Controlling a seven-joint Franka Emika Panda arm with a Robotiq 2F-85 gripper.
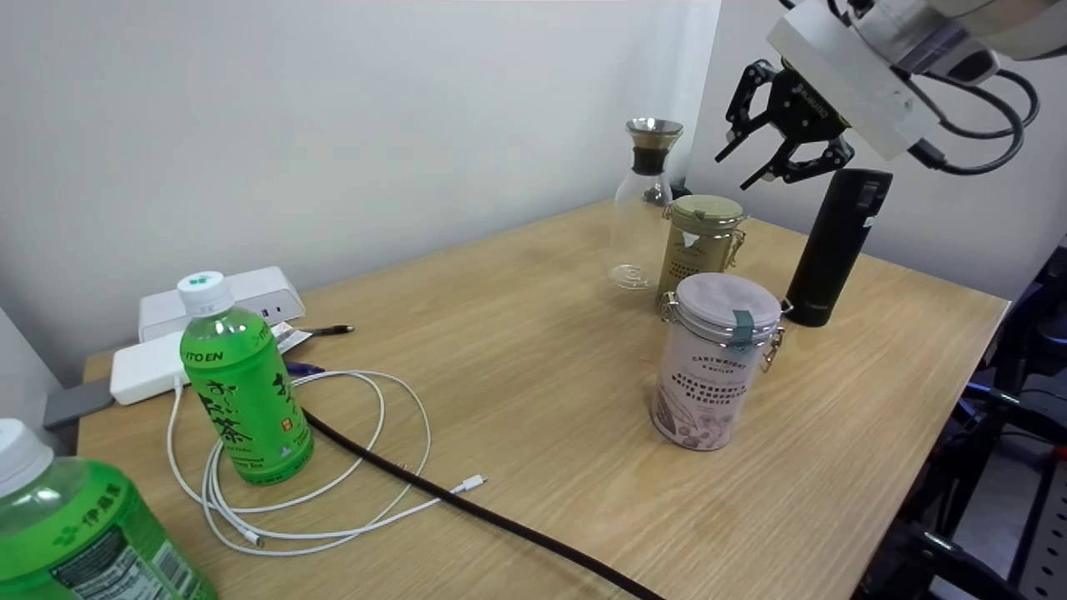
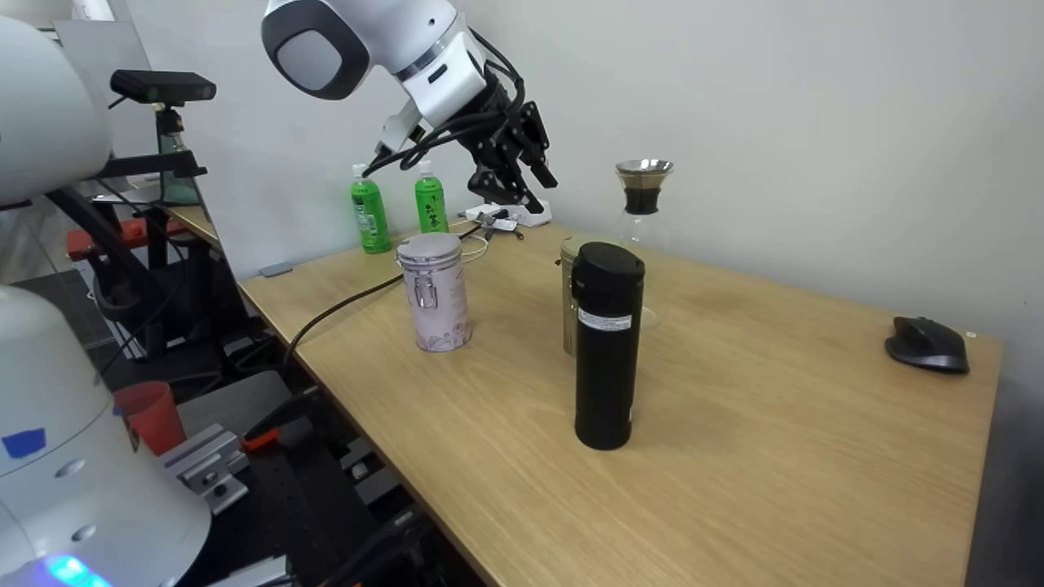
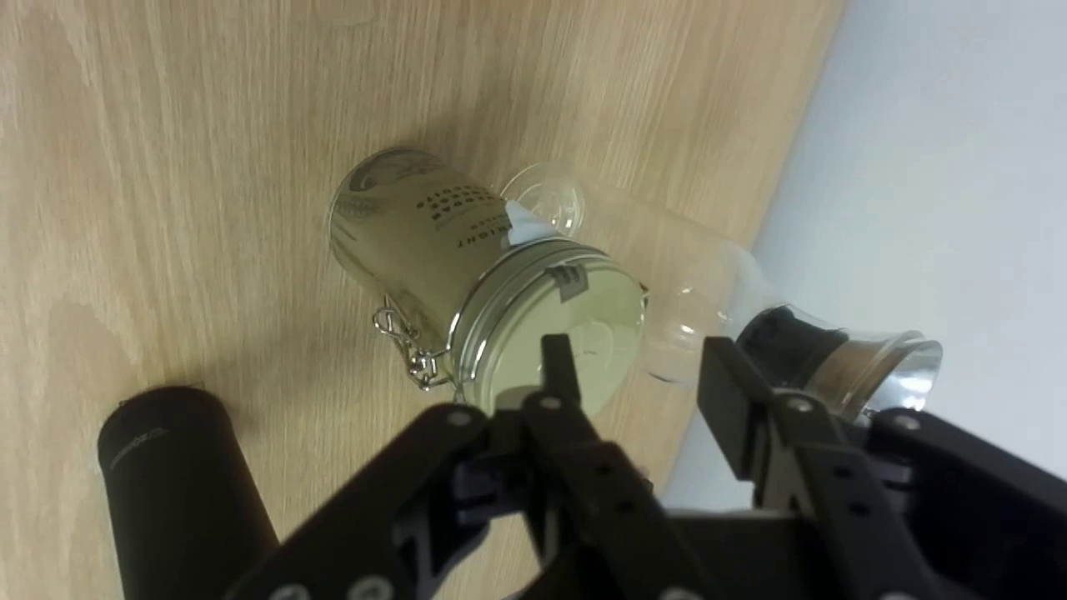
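My gripper is open, with nothing between its fingers; it hangs in the air above the olive-gold canister. In the wrist view the two fingertips stand apart, one of them over the lid of that canister. Upright on the table, the canister has its wire clasp closed. A glass carafe with a dark collar and a metal filter top stands right beside it. The pink canister is nearer the camera in exterior view 1, its lid on. A tall black flask stands upright near the olive-gold canister.
Two green tea bottles stand at the table's far end from my gripper. White cables, a black cable and a white power strip lie near them. A mouse sits at the opposite end. Much of the table between is clear.
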